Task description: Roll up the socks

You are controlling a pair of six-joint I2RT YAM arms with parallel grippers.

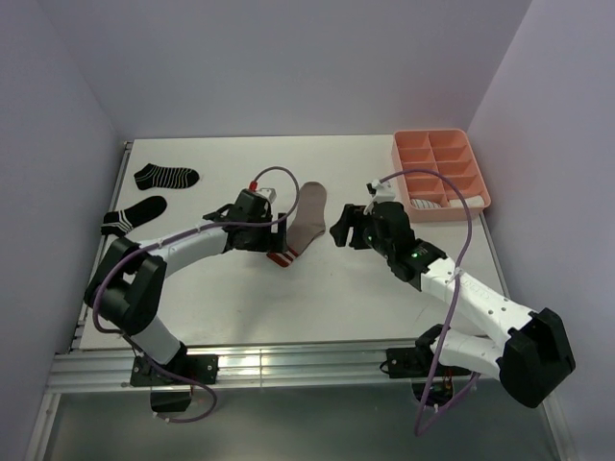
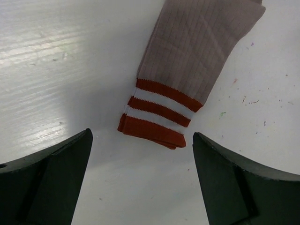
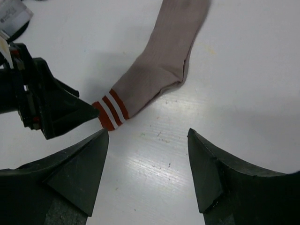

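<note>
A grey-brown sock (image 1: pixel 307 213) with a red-and-white striped cuff lies flat near the table's middle, its toe to the back. My left gripper (image 1: pixel 280 233) hovers over the cuff end, partly covering it from above. In the left wrist view the striped cuff (image 2: pixel 159 112) shows between and just beyond the open fingers, untouched. My right gripper (image 1: pixel 347 227) is open and empty, to the right of the sock. From the right wrist view, the sock (image 3: pixel 150 77) stretches beyond the fingers (image 3: pixel 84 164), with the left gripper's finger close to its cuff.
Two black socks with white stripes, one farther back (image 1: pixel 166 177) and one nearer (image 1: pixel 134 216), lie at the table's left. A pink divided box (image 1: pixel 398 173) holding some white items stands at the back right. The front middle of the table is clear.
</note>
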